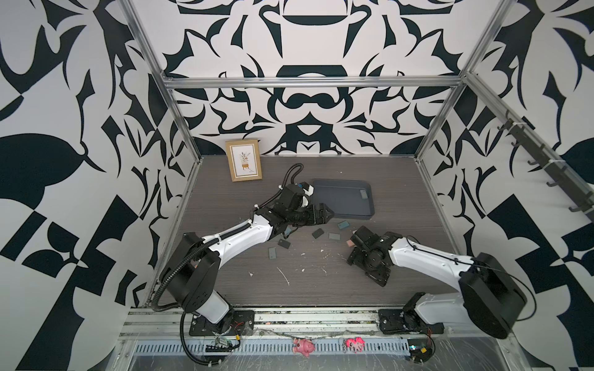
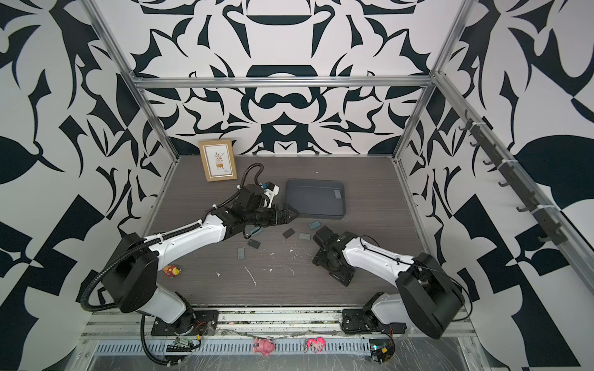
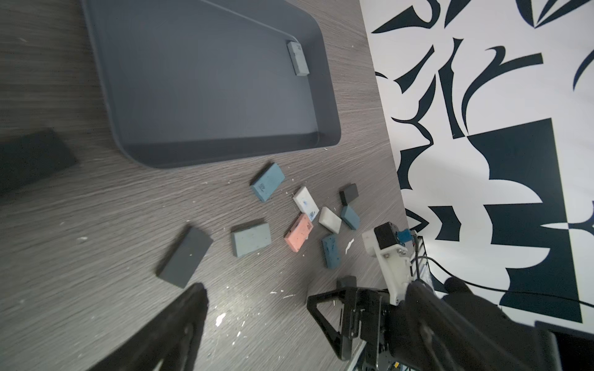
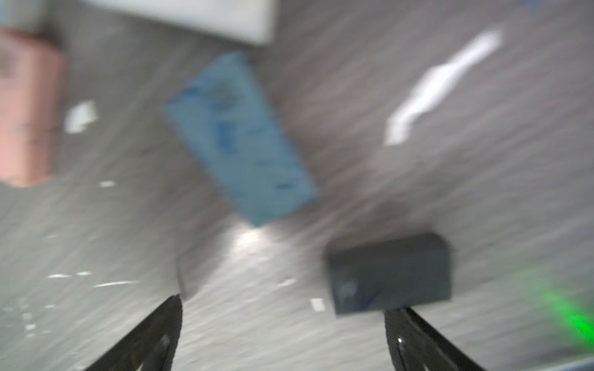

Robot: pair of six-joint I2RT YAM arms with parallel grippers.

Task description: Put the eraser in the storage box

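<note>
The grey storage box (image 3: 210,80) is a shallow tray at the table's back, with one grey eraser (image 3: 297,58) inside by its right wall. Outside it lie several erasers, among them a blue eraser (image 3: 268,181), a grey eraser (image 3: 251,240), a pink eraser (image 3: 299,232) and a white eraser (image 3: 305,203). My right gripper is open, low over the table, nothing between its fingers. Ahead of it is a blue eraser (image 4: 241,139); a black eraser (image 4: 389,272) lies by its right finger. My left gripper (image 1: 326,214) is open and empty near the box's left front corner.
More erasers, including a dark one (image 1: 284,244) and a grey one (image 1: 272,253), lie left of centre. White scraps dot the table. A picture frame (image 1: 243,160) stands at back left. The back right of the table is clear.
</note>
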